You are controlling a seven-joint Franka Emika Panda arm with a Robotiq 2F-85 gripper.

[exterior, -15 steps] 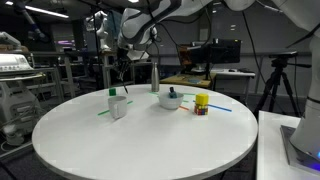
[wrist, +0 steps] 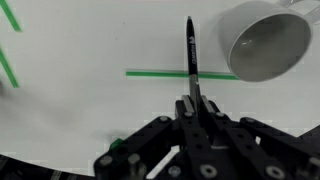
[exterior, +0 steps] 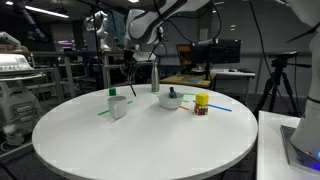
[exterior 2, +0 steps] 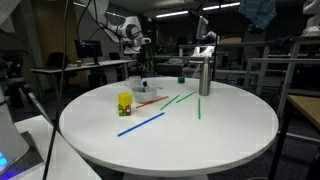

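Note:
In the wrist view my gripper is shut on a dark pen (wrist: pixel 191 45), which points away from the fingers over the white tabletop. Just right of the pen lies the opening of a pale grey mug (wrist: pixel 268 44); the pen is outside its rim. A green strip (wrist: pixel 150 73) runs across the table, beneath the pen in this view. From the first exterior view, the mug (exterior: pixel 117 107) stands upright on the round table, with the thin dark pen (exterior: pixel 131 89) above and behind it.
A white bowl (exterior: pixel 170 102) with dark items inside stands right of the mug. Beyond it are a yellow block (exterior: pixel 202 100) and a blue strip (exterior 2: pixel 141 124). A grey bottle (exterior 2: pixel 205 79) stands near the far edge. The table's near half (exterior: pixel 150 145) is clear.

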